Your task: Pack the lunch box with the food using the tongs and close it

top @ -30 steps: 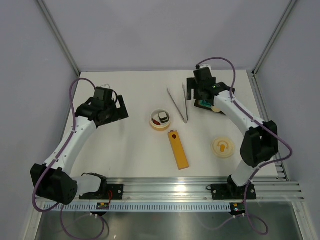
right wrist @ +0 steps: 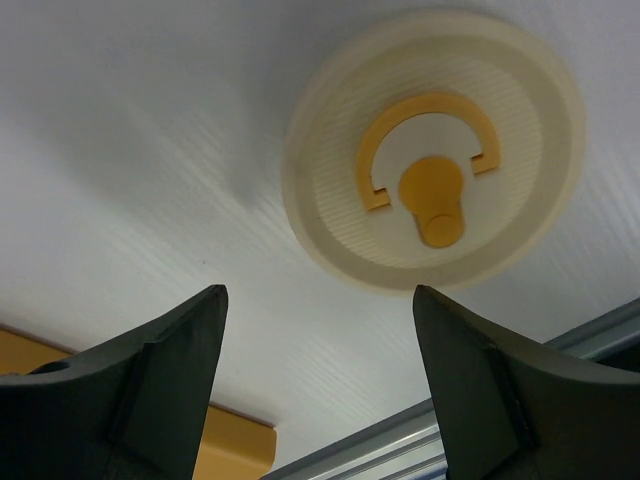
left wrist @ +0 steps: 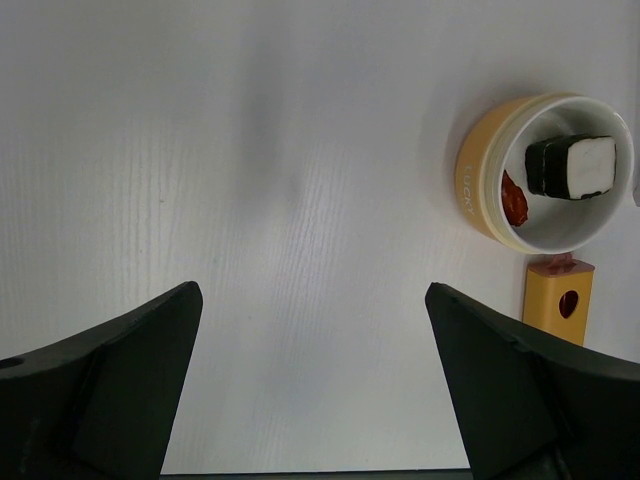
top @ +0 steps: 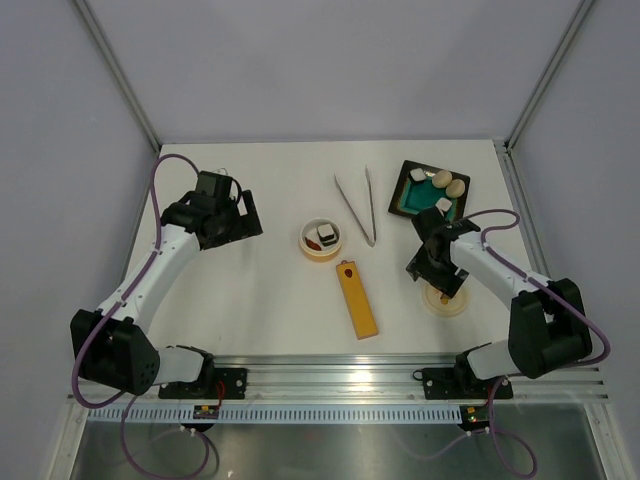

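Observation:
The round lunch box (top: 320, 250) holds a rice piece wrapped in dark seaweed (left wrist: 570, 167) and a brown piece of food (left wrist: 514, 200). Its cream lid (right wrist: 330, 230), with an orange latch, lies flat on the table; my right gripper hovers above it, open and empty. My left gripper is open over bare table, left of the box. A yellow case (top: 357, 298) lies between box and lid.
Metal tongs (top: 370, 225) lie behind the box. A dark tray (top: 398, 200) with a green insert, white blocks and round pale items stands at the back right. The table's left middle is clear.
My right gripper has come from the back tray down toward the front, over the lid. The left arm has shifted only slightly.

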